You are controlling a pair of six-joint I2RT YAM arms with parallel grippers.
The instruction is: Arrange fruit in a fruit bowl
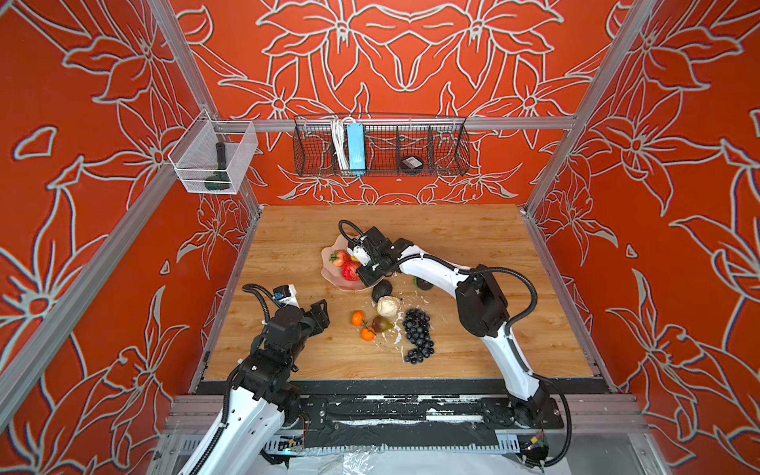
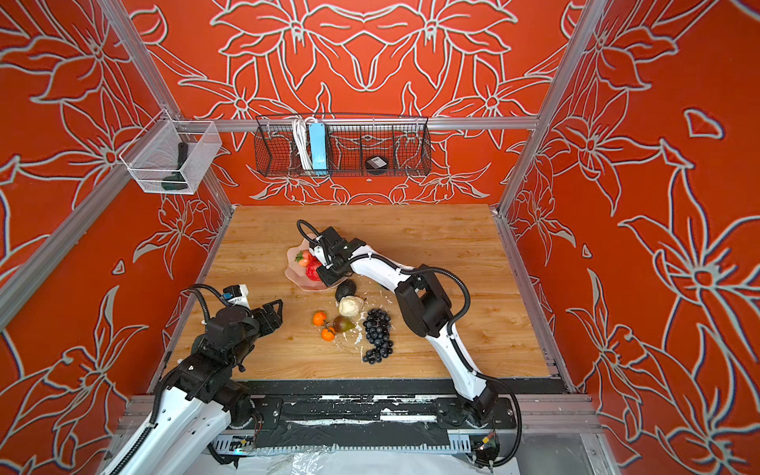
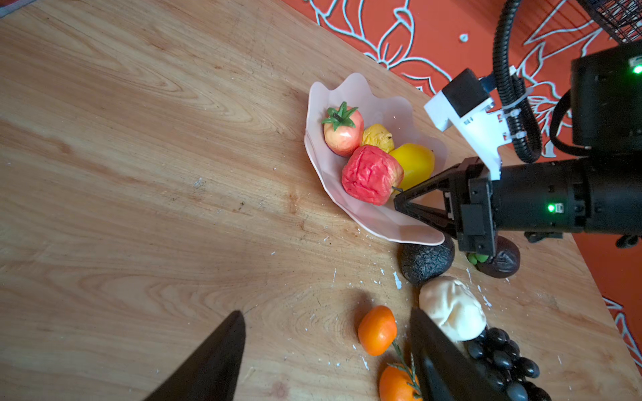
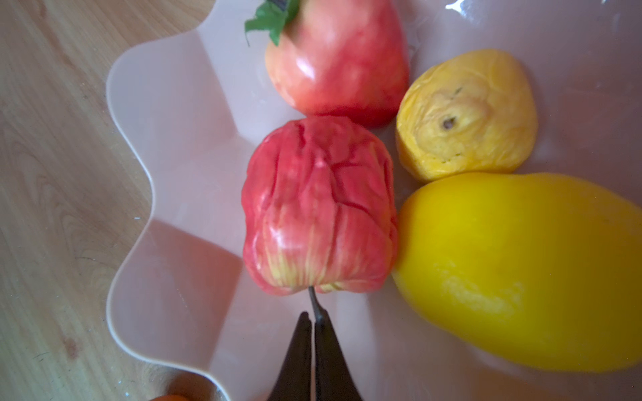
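The pink scalloped bowl (image 3: 334, 190) stands at the back, holding a peach-coloured tomato-like fruit (image 4: 337, 60), a wrinkled yellow fruit (image 4: 468, 113), a smooth yellow fruit (image 4: 521, 267) and a wrinkled red apple (image 4: 321, 207). Over its near right side, my right gripper is shut at the apple's dark stem, which runs into its fingertips. The apple rests low in the bowl against its neighbours. My left gripper hangs open and empty left of the loose fruit. On the table are two orange fruits (image 1: 358, 317), a brown-green pear (image 1: 382, 323) and black grapes (image 1: 418, 332).
Right by the bowl's rim lies a dark avocado (image 3: 426, 260). A cream-coloured bulb (image 3: 452, 307) and a dark purple fruit with green leaves (image 3: 503, 258) lie farther right. The table's left part is bare. A wire basket (image 1: 380, 150) hangs on the back wall.
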